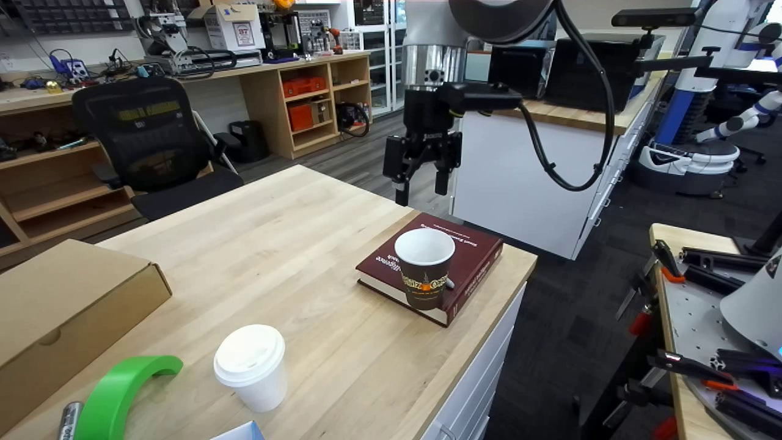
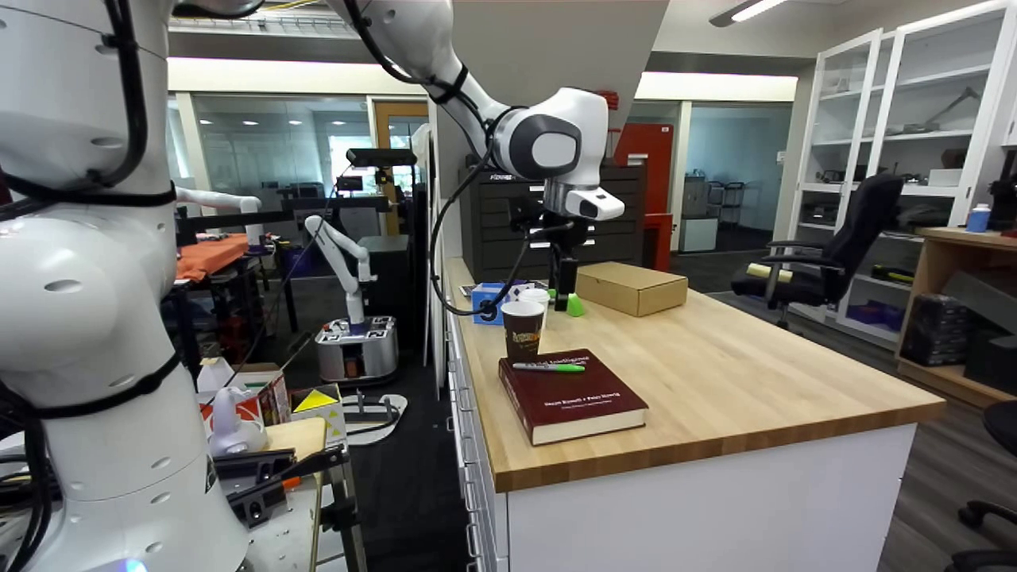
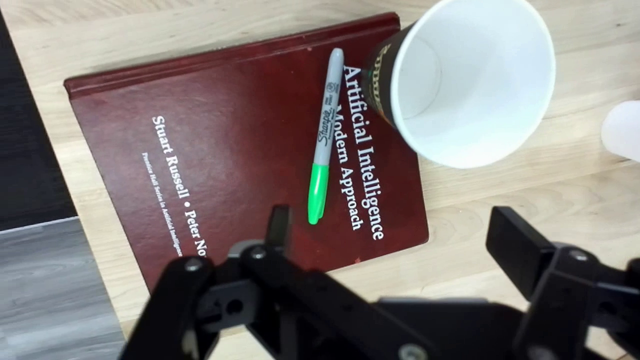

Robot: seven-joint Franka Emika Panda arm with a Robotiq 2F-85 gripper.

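A dark paper cup with a white inside (image 3: 474, 84) stands upright at one edge of a maroon book (image 3: 240, 150). On the book's cover, beside the cup, lies a grey marker with a green cap (image 3: 327, 129). My gripper (image 1: 421, 189) hangs open above the tabletop, higher than the book and cup, with nothing between its fingers. In the wrist view its two fingers (image 3: 517, 249) are spread wide at the bottom of the picture, one over the book and the other over bare wood. Exterior view 1 shows the marker mostly hidden behind the cup (image 1: 425, 275).
A white lidded cup (image 1: 251, 366), a green arch (image 1: 121, 396) and a cardboard box (image 1: 73, 308) occupy another part of the wooden table (image 1: 278, 242). A blue box (image 2: 488, 302) is near the lidded cup. The table's middle is clear; its edge runs close by the book.
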